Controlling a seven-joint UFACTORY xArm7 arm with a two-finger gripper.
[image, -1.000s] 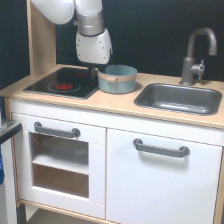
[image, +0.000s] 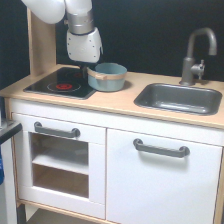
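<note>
A blue-grey pot (image: 110, 78) with a brownish strip at its left side stands upright near the right edge of the black hob (image: 48, 84). In the view its left side overlaps that edge; whether its base rests on the hob or hangs slightly above cannot be told. My gripper (image: 86, 73), below the white hand, points down at the pot's left rim. Its dark fingers blend into the hob and background, so neither their gap nor any hold on the rim is clear.
A sink (image: 178, 98) with a grey tap (image: 195, 60) lies to the right along the wooden counter (image: 120, 99). Below are an oven door (image: 60, 122) with a dark handle and a white cupboard door (image: 160, 180). Much of the hob's left side is clear.
Both the pot and my gripper have shifted left by a similar amount, toward the hob. The pot stood just right of the hob before. The doors and tap look unchanged.
</note>
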